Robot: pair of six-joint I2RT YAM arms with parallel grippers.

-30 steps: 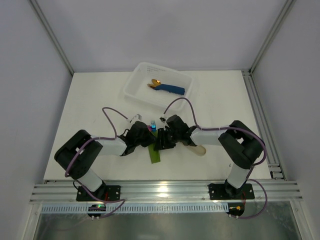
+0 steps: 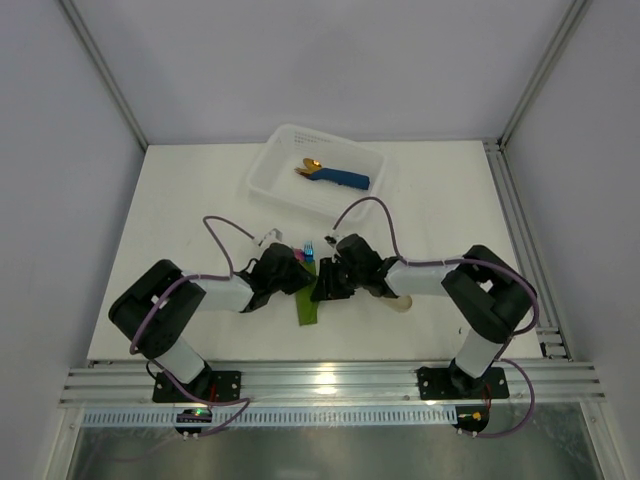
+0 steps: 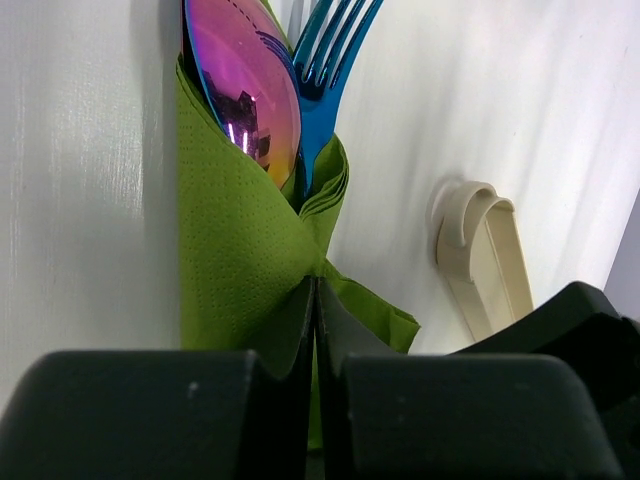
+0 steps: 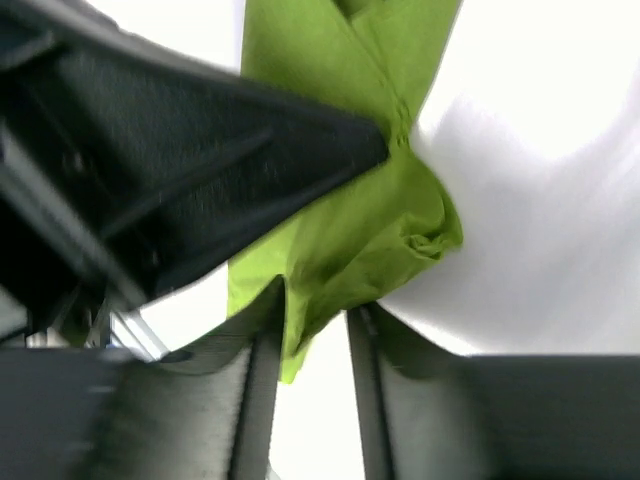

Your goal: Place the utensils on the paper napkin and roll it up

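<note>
A green paper napkin (image 2: 307,312) lies wrapped around the utensils at the middle of the table. From its far end stick out a blue fork (image 3: 322,95) and a shiny purple-pink spoon (image 3: 246,85); their handles are hidden in the folds. My left gripper is shut, its fingertips down against the napkin's folded edge; whether paper is pinched between them is unclear. Just to its right, my right gripper is open by a modest gap, with a loose napkin flap (image 4: 370,265) at its fingertips. The left gripper's dark finger (image 4: 300,150) crosses the right wrist view.
A white bin (image 2: 275,165) at the back holds a blue napkin roll (image 2: 340,178) with gold utensils (image 2: 310,165) poking out. Some beige object (image 3: 485,255) rests right of the napkin. Both grippers are close together; the table's outer sides are clear.
My right gripper has drawn slightly to the right, its elbow shifting outward too. The napkin's near end has shifted a touch left. The left arm holds still.
</note>
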